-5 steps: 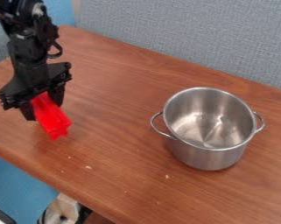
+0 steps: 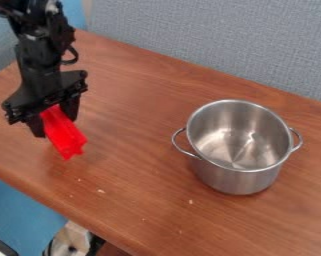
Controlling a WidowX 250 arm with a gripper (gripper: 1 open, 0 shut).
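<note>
My black gripper (image 2: 49, 112) is low over the left side of the wooden table, shut on a bright red object (image 2: 64, 137) that hangs tilted from between its fingers; whether its lower end touches the table is hard to tell. A steel pot (image 2: 236, 172) with two side handles stands on the right half of the table, apart from the gripper, its inside looking empty.
The wooden table (image 2: 149, 208) is otherwise clear, with wide free room between gripper and pot. A grey padded wall (image 2: 216, 40) runs along the back. Blue surface (image 2: 16, 210) shows beyond the table's left edge.
My gripper, with the red object in it, has shifted slightly right and up. The pot has not moved.
</note>
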